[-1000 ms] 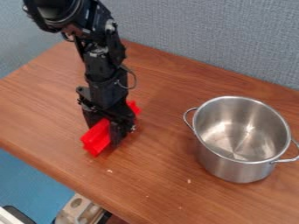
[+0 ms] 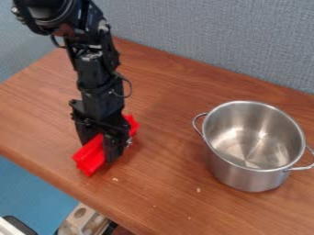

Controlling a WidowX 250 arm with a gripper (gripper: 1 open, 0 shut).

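Note:
My black gripper (image 2: 103, 139) is low on the wooden table at centre left, shut on a bright red elongated object (image 2: 90, 158). The object lies diagonally, its near end poking out toward the front left and its far end behind the fingers at the right. Its middle is hidden by the gripper. A shiny steel pot (image 2: 252, 147) with two handles stands on the right of the table, apart from the red object.
The wooden table (image 2: 166, 188) is clear between the gripper and the pot and at the back. Its front left edge drops to a blue area with a metal bracket below. A grey wall runs behind.
Over the last second the gripper and red object have shifted slightly to the left, toward the table's front-left edge. The pot is unmoved.

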